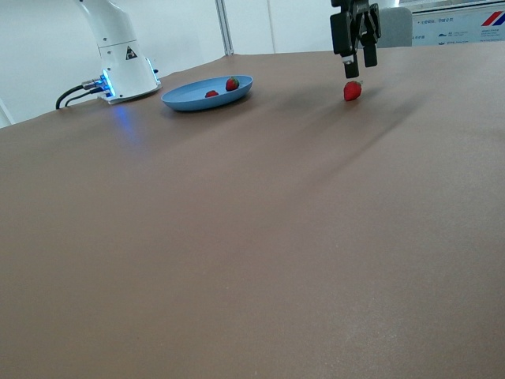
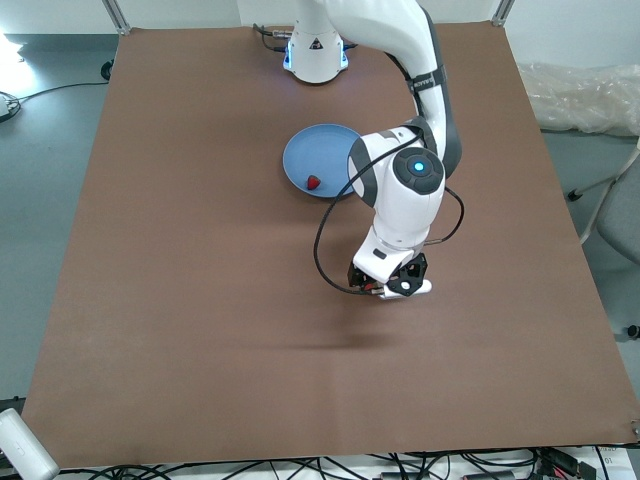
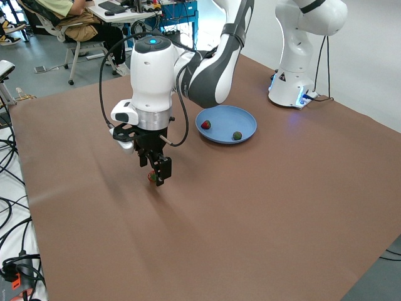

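My gripper (image 1: 359, 63) hangs just above a loose strawberry (image 1: 352, 91) on the brown table, fingers apart with nothing between them in the top view. In the right view the gripper (image 3: 156, 172) partly covers that strawberry (image 3: 151, 177); in the left view the arm hides it almost entirely. A blue plate (image 3: 226, 134) holds a strawberry (image 3: 205, 125) and a second one (image 3: 237, 135), which shows mostly green. The plate (image 2: 310, 150) is behind the gripper in the left view, one strawberry (image 2: 313, 182) visible on it.
A white robot base (image 1: 130, 75) with cables stands behind the plate. Cables lie along a table edge (image 3: 19, 213). The brown tabletop (image 2: 220, 330) around the gripper is otherwise clear.
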